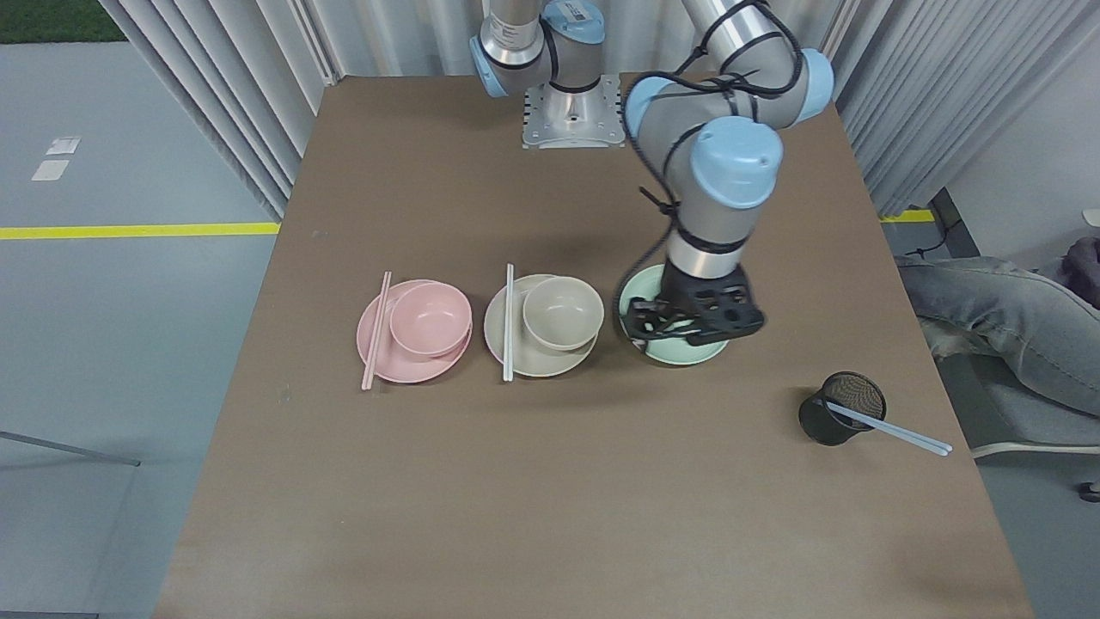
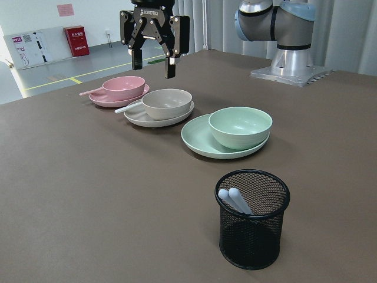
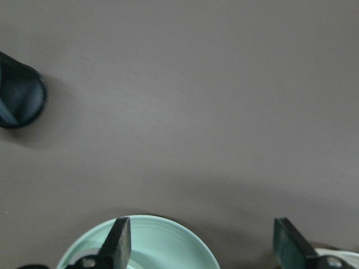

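The gripper [image 1: 681, 328] is open and empty, over the green plate [image 2: 200, 138] and green bowl [image 2: 238, 127]; in the front view it hides most of both. A white bowl [image 1: 563, 311] on a white plate [image 1: 531, 361] with white chopsticks [image 1: 508, 323] sits left of it, and a pink bowl [image 1: 430, 318] on a pink plate [image 1: 407, 370] with pink chopsticks [image 1: 376, 331] further left. A black mesh cup [image 1: 825, 423] holds pale chopsticks [image 1: 897, 432] leaning out.
The base of the robot's own arm [image 1: 573, 124] stands at the back. The table [image 1: 536, 495] is clear at the front. A seated person's leg [image 1: 1000, 309] is beyond the right edge.
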